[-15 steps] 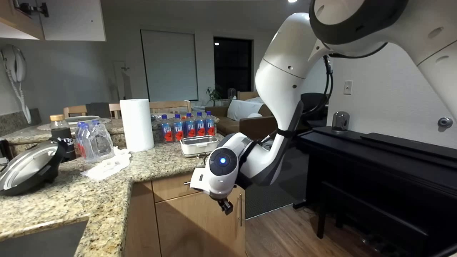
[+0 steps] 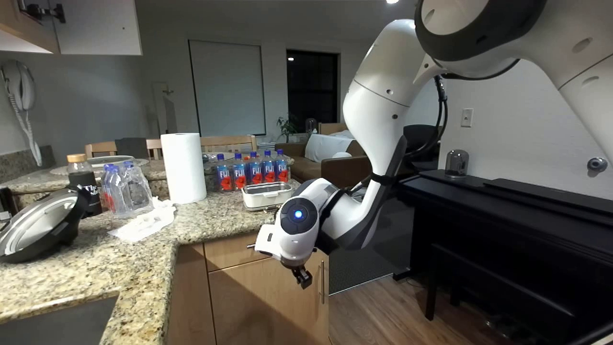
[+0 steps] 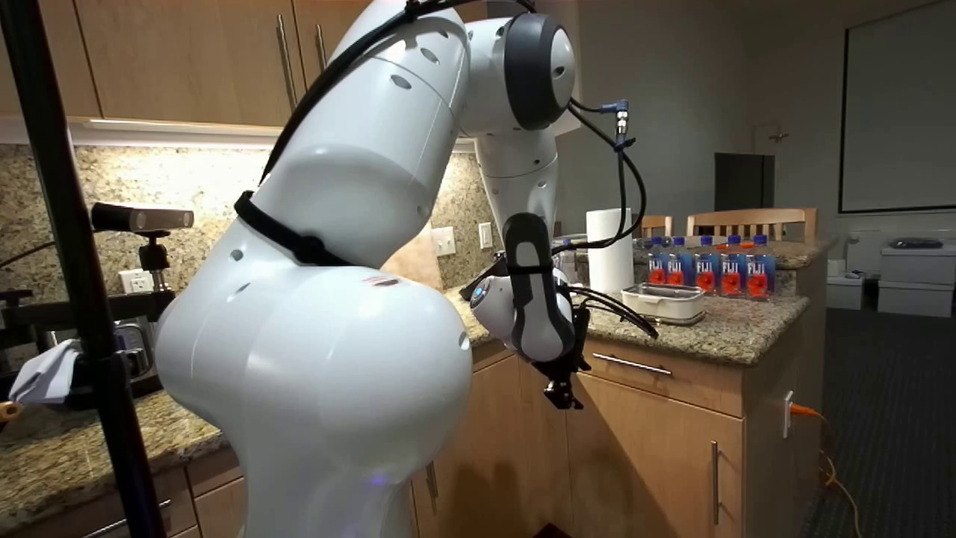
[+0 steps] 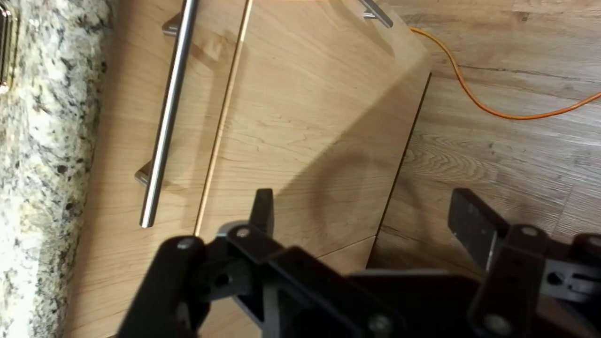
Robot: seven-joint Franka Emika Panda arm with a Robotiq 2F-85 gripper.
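My gripper is open, with nothing between its fingers; the two dark fingertips stand wide apart in the wrist view. It hangs below counter height, in front of the wooden cabinet door (image 3: 645,457). To the left in the wrist view runs the bar handle (image 4: 169,118) of the drawer, apart from my fingers. The drawer (image 3: 708,381) is closed under the counter edge. A second, vertical handle (image 3: 715,483) is on the cabinet door, which is also closed. In exterior view 1 the fingers are small and seen from the side.
On the granite counter (image 2: 224,221) stand a white lidless container (image 2: 267,195), a paper towel roll (image 2: 184,167), several water bottles (image 2: 253,171) and a dark pot lid (image 2: 43,224). An orange cable (image 4: 479,104) lies on the floor. A black piano (image 2: 505,207) stands to the right.
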